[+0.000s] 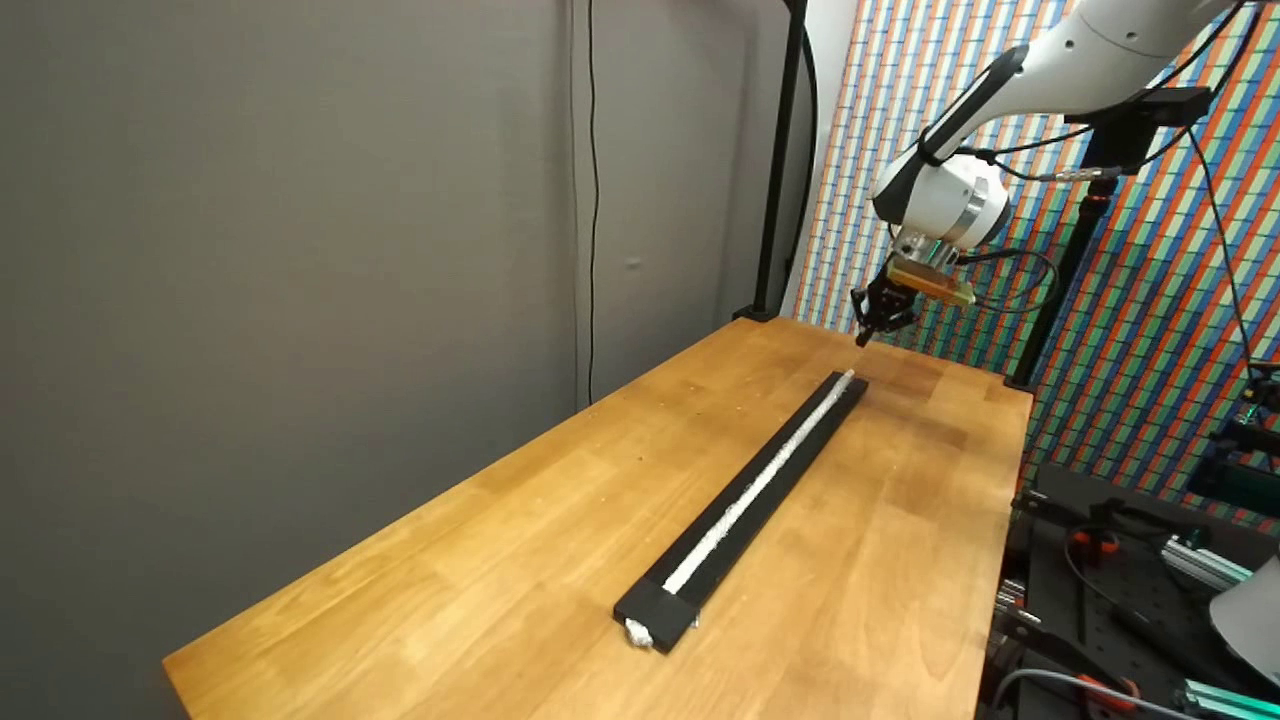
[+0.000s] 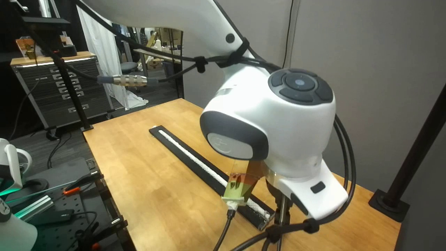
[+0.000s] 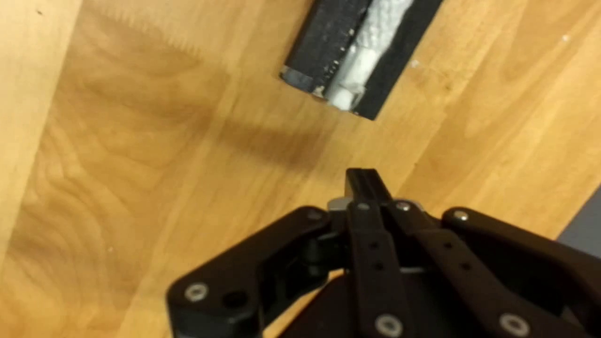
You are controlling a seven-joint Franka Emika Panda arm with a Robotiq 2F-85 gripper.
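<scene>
A long black channel (image 1: 649, 600) lies slantwise on the wooden table, with a white rope-like strip (image 1: 756, 486) running along its groove. At the channel's near end in exterior view 1, a bit of the white strip pokes out. My gripper (image 1: 861, 341) is raised above the table just past the far end. From the wrist view, the gripper is shut with nothing visible between its fingers, and the channel's end (image 3: 360, 84) lies ahead of the tips, apart from them. In exterior view 2 the arm hides the fingertips and part of the channel (image 2: 188, 161).
Bare wooden table (image 1: 480, 576) surrounds the channel on both sides. A black post (image 1: 780, 168) stands at the table's back corner, near the grey wall. Tools and clamps (image 1: 1098, 546) lie on a dark surface beyond the right edge.
</scene>
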